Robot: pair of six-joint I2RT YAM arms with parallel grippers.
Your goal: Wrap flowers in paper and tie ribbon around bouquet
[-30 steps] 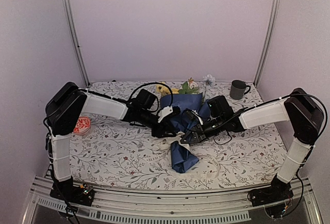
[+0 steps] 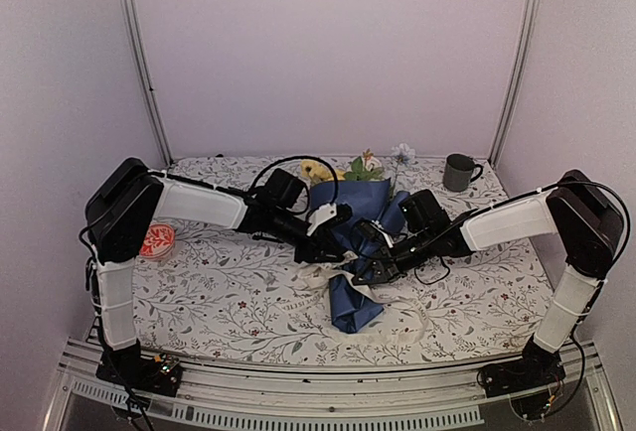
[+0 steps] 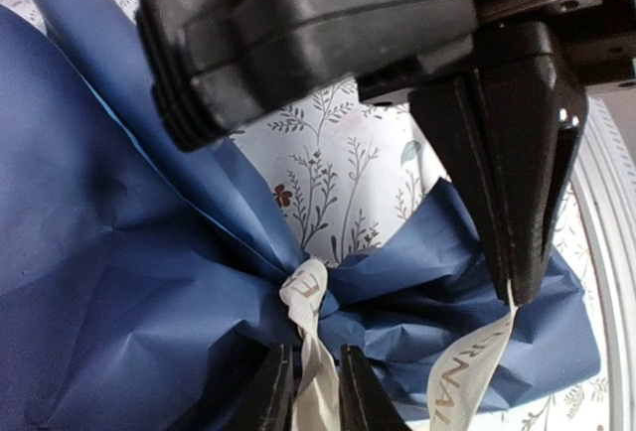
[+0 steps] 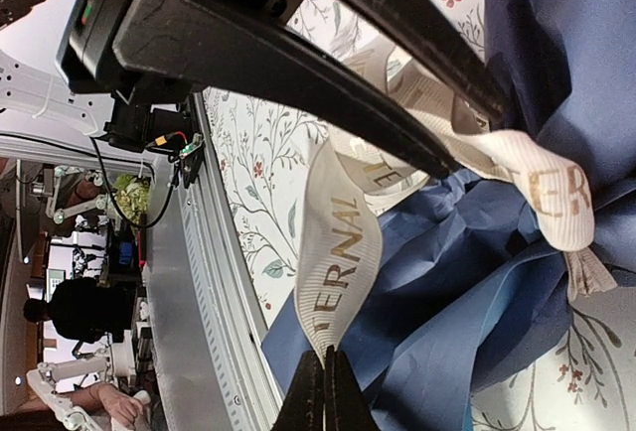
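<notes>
The bouquet in blue wrapping paper lies with its flowers toward the back. A cream printed ribbon goes around its gathered waist, crossing itself there. My left gripper is partly open just over the waist, a strand of ribbon passing between its fingertips. In the right wrist view, ribbon also shows between the left gripper's spread fingers. Toward the front, my right gripper is shut on a ribbon end, whose printed band rises from its tips. Whether the crossing forms a knot cannot be told.
A dark mug stands at the back right. At the left lies a red-and-white round object, partly behind the left arm. Loose ribbon trails on the patterned cloth near the front. Both grippers sit very close together.
My right gripper has shifted slightly toward the front, drawing a strip of ribbon with it over the lower wrapping. The left arm has hardly moved, and the bouquet stays in place.
</notes>
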